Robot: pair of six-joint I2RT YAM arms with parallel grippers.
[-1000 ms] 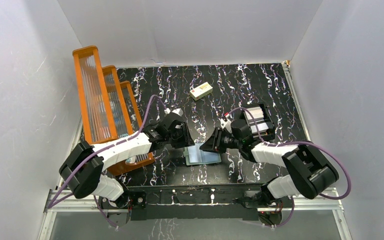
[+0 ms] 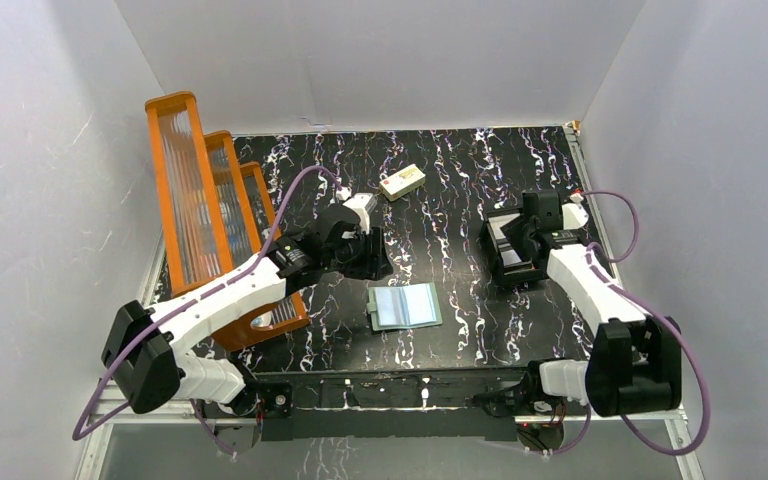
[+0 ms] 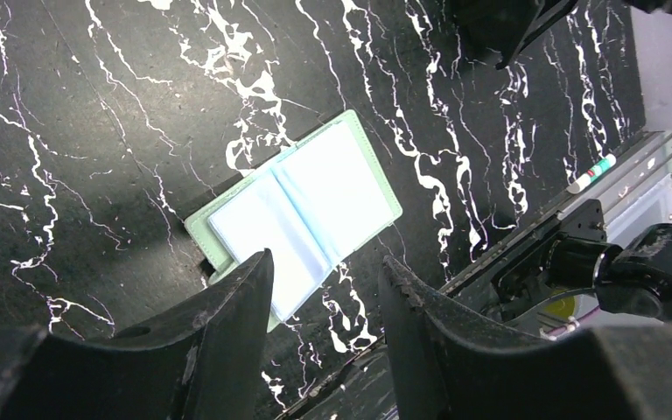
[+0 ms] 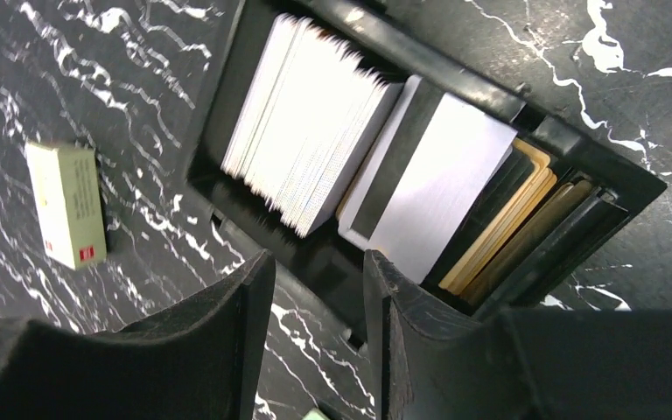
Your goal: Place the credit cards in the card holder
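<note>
The card holder [image 2: 405,306], pale green with clear sleeves, lies spread open and flat near the table's front. My left gripper hangs over it with fingers apart and nothing between them. A black tray [image 2: 498,262] at the right holds a row of white cards [image 4: 302,114], a leaning white card with a dark stripe [image 4: 442,179] and tan and brown cards [image 4: 500,219]. Above the tray's near side my right gripper stands open and empty. From above, the right arm hides part of the tray.
A small yellow box [image 2: 402,182] rests at the back middle. Orange-framed racks [image 2: 210,220] stand along the left side. Bare marbled table [image 2: 450,240] lies between the holder and the tray.
My right gripper has swung away from the card holder, back and to the right, and is now over the black tray. The left gripper has shifted slightly away from the holder.
</note>
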